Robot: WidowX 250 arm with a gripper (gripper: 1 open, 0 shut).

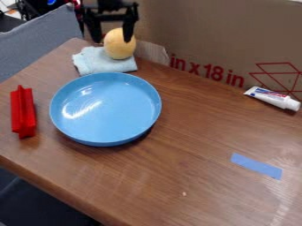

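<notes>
My black gripper (109, 25) hangs at the top centre, open, raised just above and left of a round yellow object (120, 46). That object rests at the back, on a folded light blue cloth (97, 62). Below them lies a large blue plate (105, 109) on the wooden table. A long red object (23, 112) lies left of the plate.
A white toothpaste tube (273, 97) lies at the back right, in front of a cardboard wall (230, 35). A strip of blue tape (257, 165) is on the right of the table (189, 185). The front and right middle are clear.
</notes>
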